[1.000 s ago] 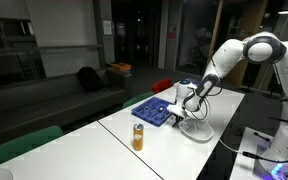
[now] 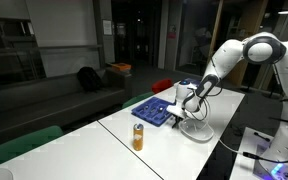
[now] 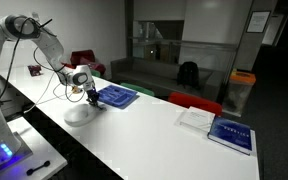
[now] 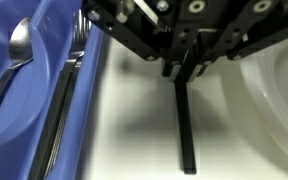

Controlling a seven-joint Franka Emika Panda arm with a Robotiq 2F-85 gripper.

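My gripper is shut on a slim black handle, which sticks out from between the fingers over the white table in the wrist view. What the other end of this utensil looks like is hidden by the gripper. To its left lies the blue cutlery tray, with a spoon in one compartment and a fork beside another dark-handled utensil in the next one. A white plate is at the right. In exterior view 1 the gripper is between tray and plate.
A can with an orange-brown body stands on the white table, left of the plate. Farther along the table, exterior view 2 shows a white book and a blue book. Much of the table is bare.
The arm seems to have shifted very slightly around the plate and tray. Tray, plate and can are where they were.
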